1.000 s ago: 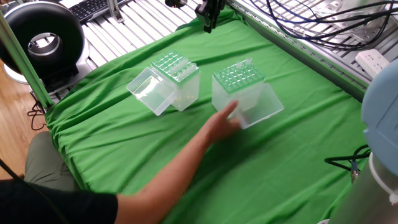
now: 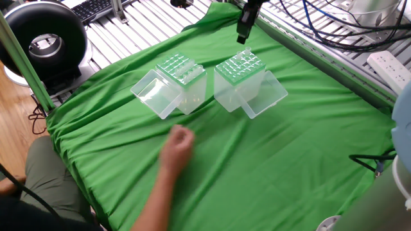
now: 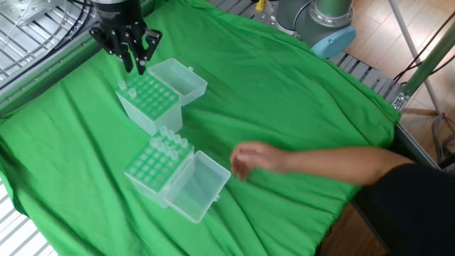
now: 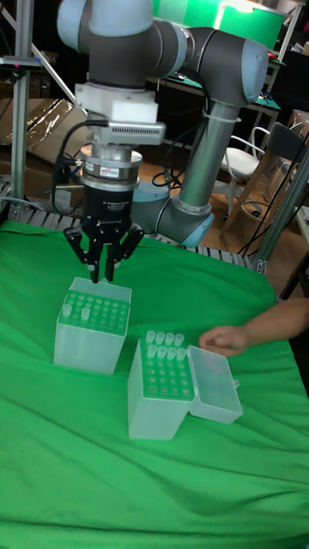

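Observation:
My gripper [image 4: 102, 277] hangs above a frosted tube box [image 4: 88, 349] with a green grid top. Its fingertips are a small gap apart, and nothing shows between them. Two clear tubes [image 3: 127, 89] stand in this box's grid near one corner, close to the gripper. The second tube box [image 4: 160, 412] stands beside it, its grid [image 3: 158, 165] holding several clear tubes [image 3: 168, 143] grouped toward one end. Both boxes have their clear lids folded open, one lid [image 2: 263, 98] at the right box and the other lid [image 2: 157, 94] at the left box in exterior view 1.
A person's hand [image 2: 176, 149] and forearm reach over the cloth in front of the boxes. Green cloth [image 2: 257, 173] covers the table, wrinkled but otherwise clear. Cables [image 2: 334, 38] and a power strip [image 2: 390, 69] lie beyond the cloth's edge.
The right box has shifted slightly away, and the hand has drawn back from it to the left. My gripper has moved rightward and lower toward that box in exterior view 1.

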